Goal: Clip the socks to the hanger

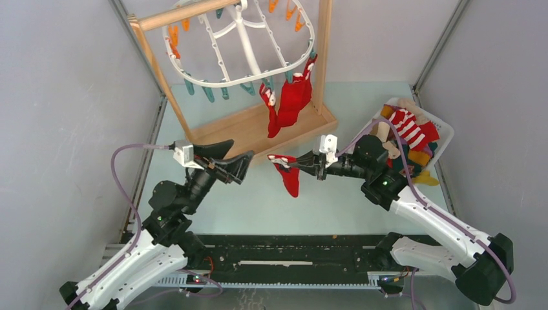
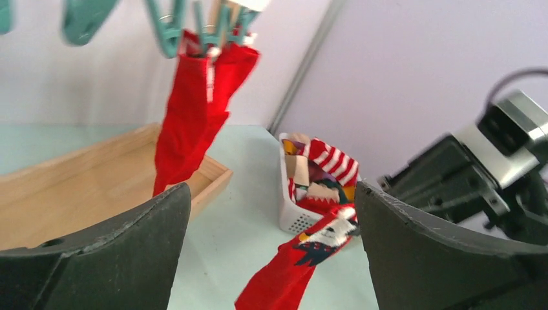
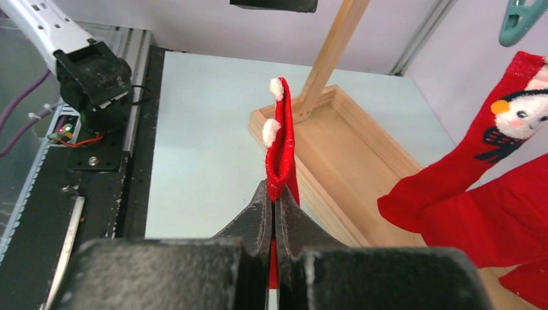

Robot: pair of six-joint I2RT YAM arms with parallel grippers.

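Note:
A red sock [image 1: 290, 180] with a white-and-dark pattern near its cuff hangs from my right gripper [image 1: 284, 165], which is shut on it. In the right wrist view the cuff of this sock [image 3: 281, 152] stands up folded between the fingertips. My left gripper [image 1: 242, 159] is open and empty, left of the sock and apart from it. The white oval hanger [image 1: 223, 82] hangs from a wooden bar, with teal clips [image 1: 247, 88] along its front edge. Other red socks [image 1: 294, 102] hang from clips at its right front; in the left wrist view a red sock [image 2: 187, 123] dangles below teal clips.
A white basket [image 1: 444, 134] of mixed socks stands at the back right. Below the hanger lies the stand's wooden tray base [image 1: 226, 129], with an upright post [image 1: 321, 58] on the right. The pale table front [image 1: 258, 216] is clear.

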